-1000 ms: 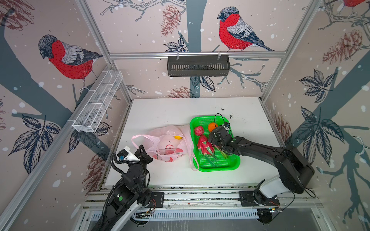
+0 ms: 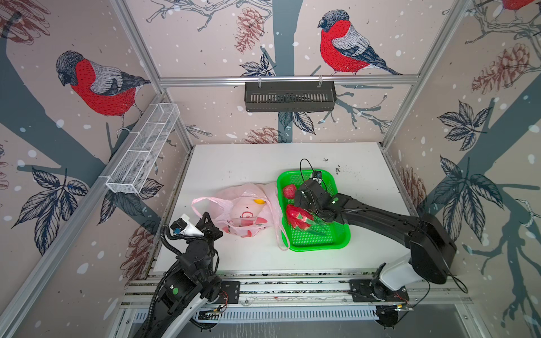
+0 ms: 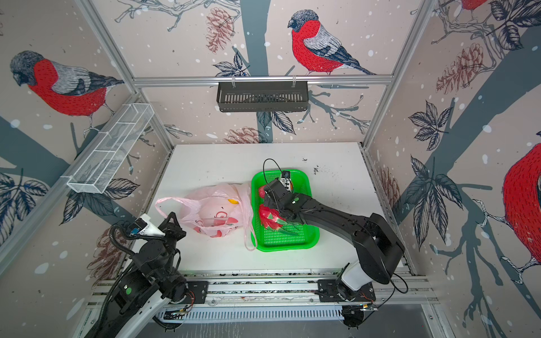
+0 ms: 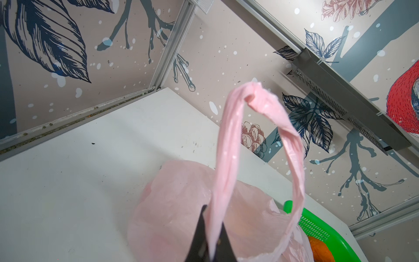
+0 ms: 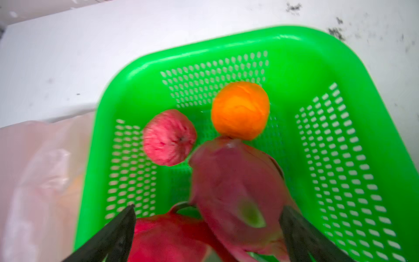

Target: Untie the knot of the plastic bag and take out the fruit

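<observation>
A pink plastic bag [image 2: 242, 205] lies open on the table, something yellow [image 2: 259, 201] showing through its mouth. My left gripper is shut on one bag handle [image 4: 227, 174], which loops upward above the fingers. Over the green basket [image 5: 349, 56] my right gripper stands open, with nothing gripped. Below and between its fingers lie two dragon fruits: a dark one [image 5: 235, 187] and a brighter red one [image 5: 168, 242]. Farther in the basket are an orange [image 5: 240, 109] and a small pink-red round fruit [image 5: 170, 137].
The bag rests against the basket's left side, its other handle [image 2: 283, 233] hanging over the rim. A white wire rack [image 2: 143, 149] is on the left wall and a dark shelf [image 2: 290, 97] on the back wall. The back of the table is free.
My right gripper has shifted left and a little away over the basket, covering the orange in the top left view. The red dragon fruit has turned and tipped over. The left arm stays still.
</observation>
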